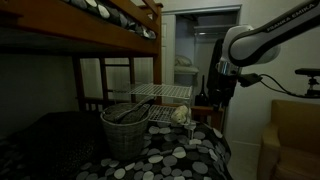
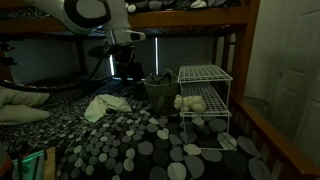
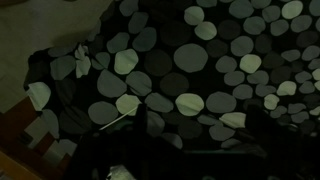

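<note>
My gripper (image 1: 218,94) hangs over the edge of the dotted bedding, right of the wire rack in exterior view 1. Its two dark fingers stand apart in the wrist view, where the gripper is open and only bedding shows between them. A grey woven basket (image 1: 124,137) with dark contents stands on the bed. Beside it is a white two-tier wire rack (image 2: 205,74), with a pale plush toy (image 2: 189,103) at its lower shelf. A crumpled white cloth (image 2: 107,106) lies on the bed in exterior view 2, below and left of the gripper.
The upper bunk (image 1: 75,28) overhangs the basket side. A wooden rail (image 2: 265,130) runs along the bed behind the rack. A tan armchair (image 1: 290,145) stands at the right. Dotted bedding (image 2: 120,150) is clear in front of the basket.
</note>
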